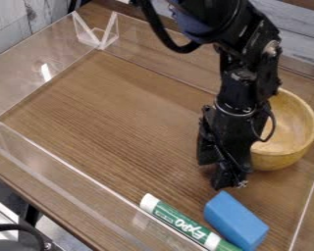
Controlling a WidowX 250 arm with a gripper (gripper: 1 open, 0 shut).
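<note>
My black gripper (222, 155) reaches down from the top of the camera view, standing low over the wooden table (94, 108), just left of and overlapping a yellowish bowl (292, 122). Its dark fingertips are hard to make out against each other, and I see no object clearly held between them. In front of it lie a blue block (235, 220) and a white-and-green tube (176, 220).
The left and middle of the table are bare. A clear object (94, 29) stands at the back left, near the table's edge. Dark cables (23, 233) show at the lower left corner.
</note>
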